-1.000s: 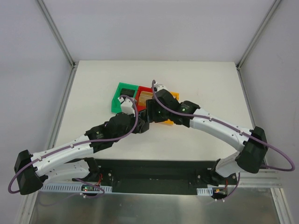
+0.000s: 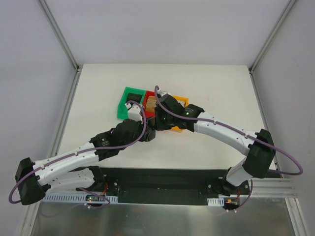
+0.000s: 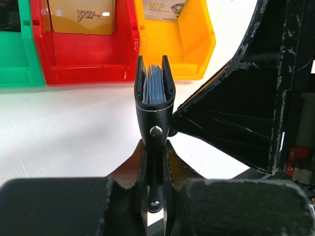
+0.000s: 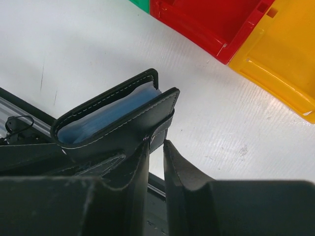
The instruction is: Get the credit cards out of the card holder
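The black card holder (image 3: 156, 118) stands upright, its mouth parted to show bluish clear sleeves (image 4: 106, 118). In the left wrist view my left gripper is shut on its lower part. A dark strap with a stud (image 3: 156, 131) spans the side of the holder. My right gripper has its fingertips close together at the strap (image 4: 161, 132) at the holder's end, a narrow gap between them; whether they touch the strap is unclear. A gold VIP card (image 3: 82, 17) lies in the red bin, a silvery card (image 3: 162, 9) in the yellow one.
Behind the holder, green (image 2: 124, 107), red (image 2: 149, 114) and yellow (image 2: 183, 100) bins stand side by side. Black cards lie in the green bin (image 3: 17, 56). Both arms meet closely in front of the bins; the white table (image 2: 216, 83) is clear around them.
The right gripper and arm have shifted slightly left and closer to the holder. The left arm has stayed put, and the bins look unchanged.
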